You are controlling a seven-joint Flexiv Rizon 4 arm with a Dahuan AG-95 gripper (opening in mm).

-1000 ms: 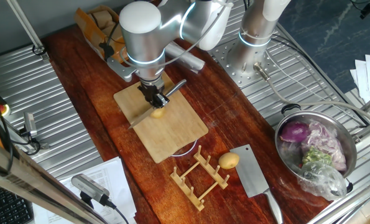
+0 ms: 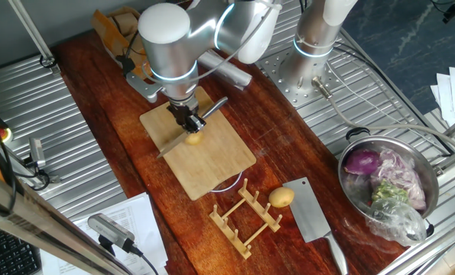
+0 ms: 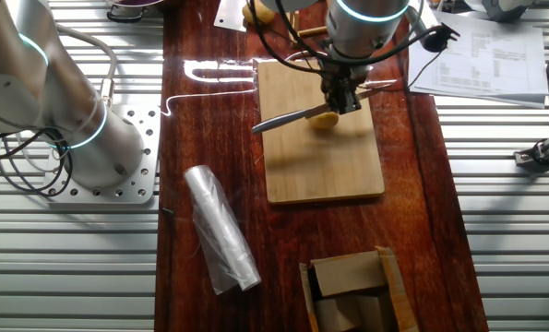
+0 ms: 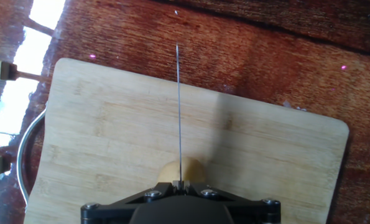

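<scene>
My gripper (image 2: 190, 122) is shut on a knife (image 2: 214, 108) over the wooden cutting board (image 2: 223, 156). The knife's dark grey handle end (image 3: 279, 122) sticks out on one side and the blade on the other. In the wrist view the blade (image 4: 179, 106) appears edge-on as a thin line, pointing away from the fingers. Directly beneath the knife, close to the fingers, sits a yellow potato (image 3: 324, 121) on the board. The fingers partly cover the potato (image 4: 170, 169) in the wrist view; whether the blade touches or enters it I cannot tell.
Beside the board are a wooden peg rack (image 2: 231, 236), a second potato (image 2: 281, 197) and a cleaver (image 2: 307, 210). A metal pot (image 2: 349, 187) holding vegetables stands on the right. A plastic roll (image 3: 220, 226) and a cardboard box (image 3: 399, 290) lie on the other side.
The upper part of the arm has shifted slightly left in exterior view 1, tilting the wrist a little. The knife stays over the potato, which has not visibly moved.
</scene>
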